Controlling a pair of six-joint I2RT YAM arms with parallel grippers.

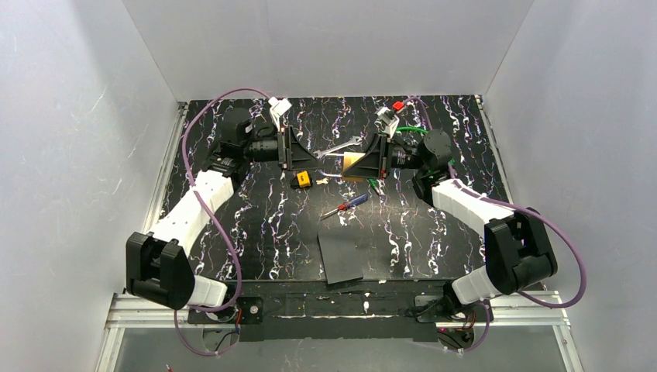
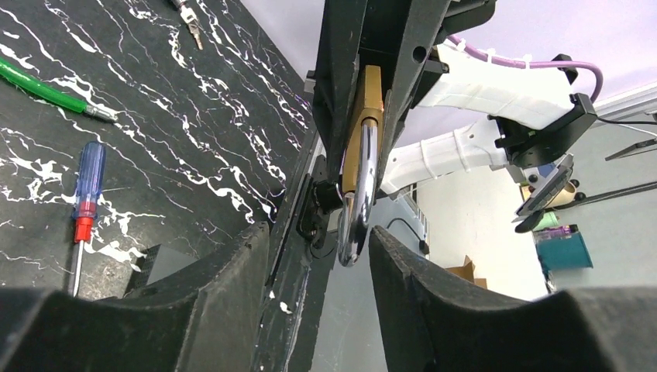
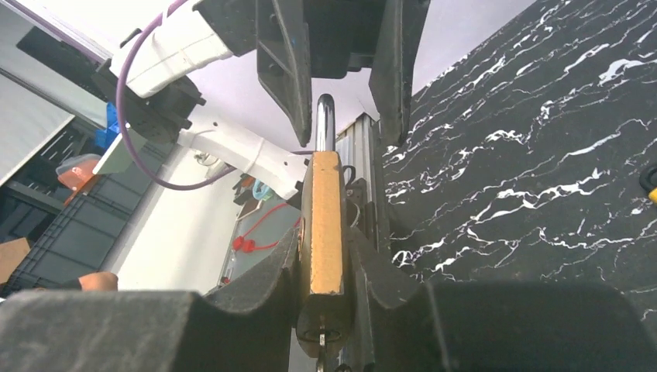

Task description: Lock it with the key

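A brass padlock (image 1: 352, 166) is held in the air near the middle of the table by my right gripper, which is shut on its body. Its shiny shackle (image 2: 364, 178) points toward my left gripper. The left fingers stand apart, with the curved end of the shackle close to the gap and nothing gripped. I cannot tell whether the shackle is latched. A thin metal piece (image 3: 321, 353) shows at the padlock's bottom; whether it is a key in the keyhole is unclear. Small silver keys (image 2: 193, 25) lie on the table.
A wrench (image 1: 338, 146) lies behind the padlock. A yellow-black tape measure (image 1: 301, 180), a screwdriver (image 1: 346, 206) and a green-handled tool (image 2: 46, 91) rest nearby. A dark flat panel (image 1: 339, 255) lies at the front. Both outer sides of the table are mostly clear.
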